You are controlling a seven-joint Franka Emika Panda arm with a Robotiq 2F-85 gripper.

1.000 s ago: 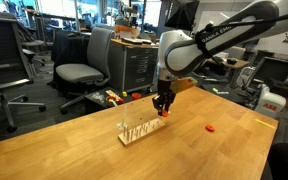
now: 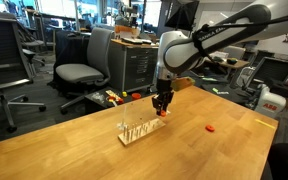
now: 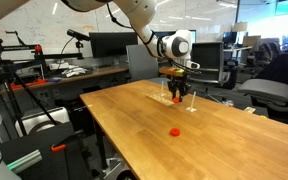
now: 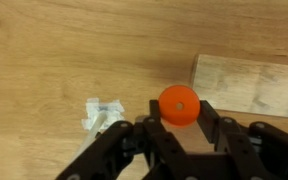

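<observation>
My gripper is shut on a round orange-red piece [image 4: 179, 105], whose top shows between the fingertips in the wrist view. Beside it, to the right in that view, lies a pale wooden board [image 4: 249, 85]; the piece overlaps its near left corner. In exterior view 1 the board [image 2: 141, 132] carries a row of short upright pegs, and the held piece [image 2: 162, 112] is at its right end. Whether the piece touches the board or table cannot be told. Another red piece [image 2: 210, 128] lies alone on the table to the right.
A white crumpled patch [image 4: 104, 112] with a pale rod lies left of the gripper in the wrist view. Office chairs [image 2: 84, 65] and a cabinet [image 2: 134, 65] stand beyond the table [image 2: 64, 155]. Much of the tabletop is bare.
The gripper has shifted very slightly near the board's right end, with the red piece still in it. The board and the loose red piece have stayed put.
</observation>
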